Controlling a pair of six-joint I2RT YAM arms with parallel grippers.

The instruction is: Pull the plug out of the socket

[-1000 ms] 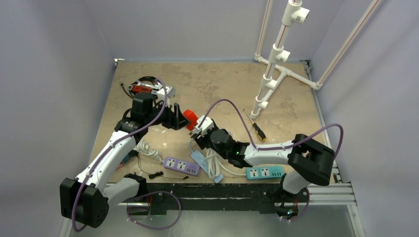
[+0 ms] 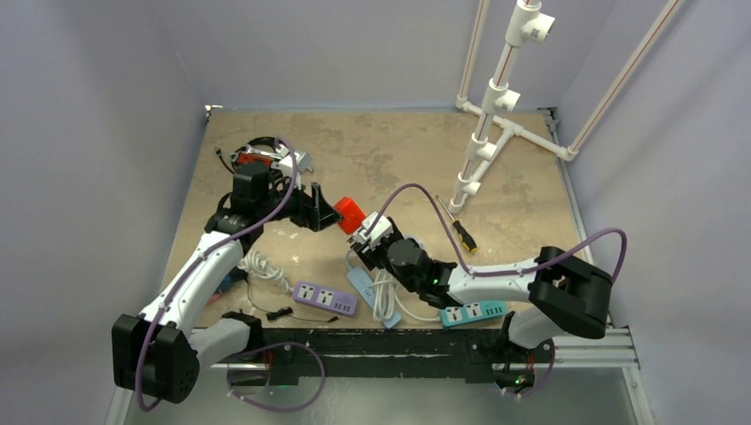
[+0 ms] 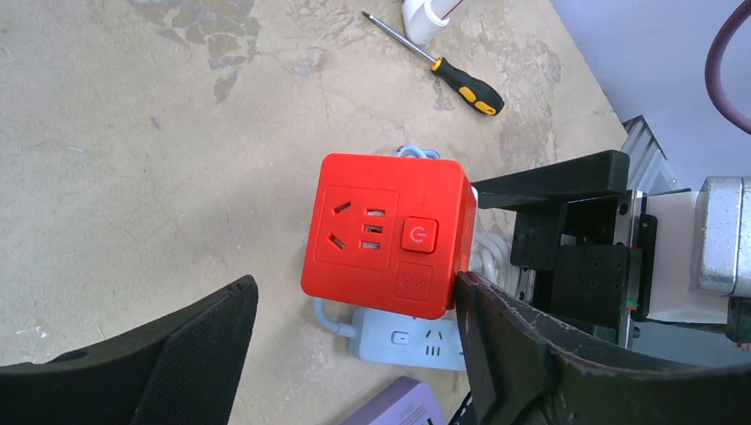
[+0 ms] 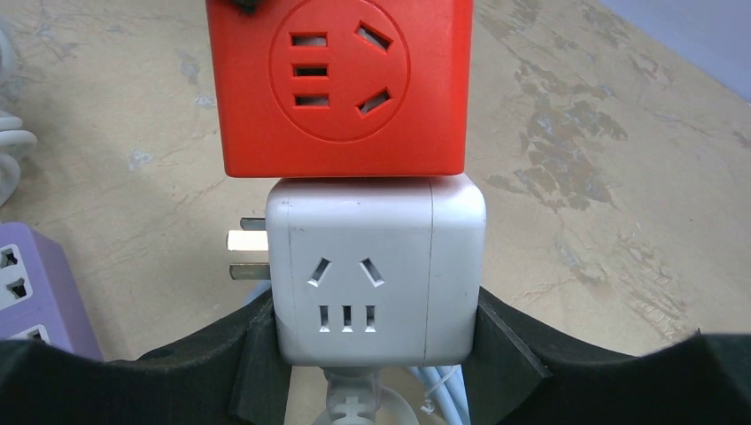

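A red cube socket (image 3: 381,235) with a power button is joined to a white cube adapter (image 4: 376,266), their faces touching with no gap showing. My right gripper is shut on the white adapter, one pad on each side. Bare metal prongs (image 4: 248,248) stick out of the adapter's left side, and a pale plug with a cord (image 4: 352,398) hangs at its lower end. My left gripper stands part open. The red cube lies beyond its fingertips, overlapping the right-hand finger (image 3: 496,345) in view; whether they touch, I cannot tell.
Below lie a blue power strip (image 2: 363,285), a purple strip (image 2: 324,297) and a teal strip (image 2: 474,312) with loose white cords. A screwdriver (image 2: 463,235) lies by the white pipe frame (image 2: 483,133). Tools (image 2: 257,158) sit at back left. The back middle is clear.
The left arm has barely moved.
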